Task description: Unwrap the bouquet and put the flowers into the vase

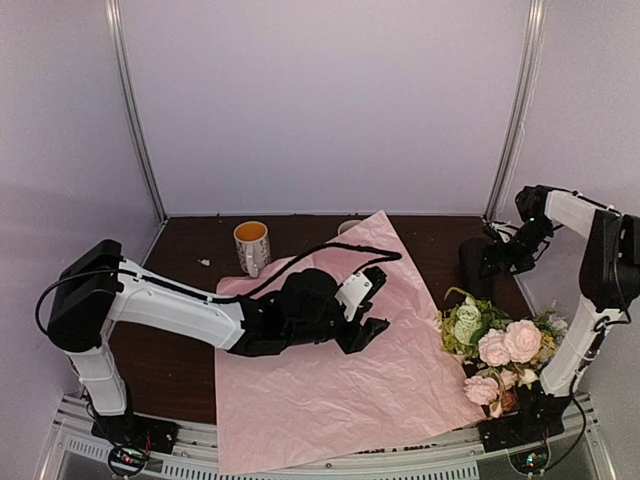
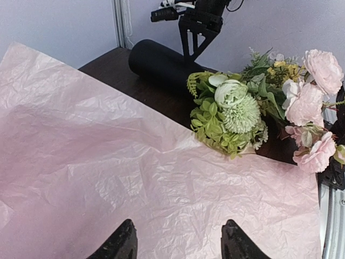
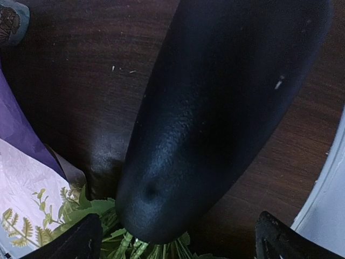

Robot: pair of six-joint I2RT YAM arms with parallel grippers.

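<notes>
A black cylindrical vase (image 1: 475, 265) lies on its side near the right wall. It also shows as a dark cylinder (image 2: 161, 63) in the left wrist view and fills the middle of the right wrist view. A bunch of pink, green and yellow flowers (image 1: 508, 345) lies by its near end; green stems (image 3: 137, 248) appear right at that end. My right gripper (image 1: 490, 250) is at the vase, open, its fingers (image 3: 81, 237) to either side. Over the pink paper, my left gripper (image 1: 374, 306) stands open and empty, fingers (image 2: 125, 237) apart.
Pink paper (image 1: 330, 400) covers the middle of the table. A white mug with orange inside (image 1: 252, 247) stands at the back left, and another light cup (image 1: 348, 226) is partly behind the paper. Walls close in the back and sides.
</notes>
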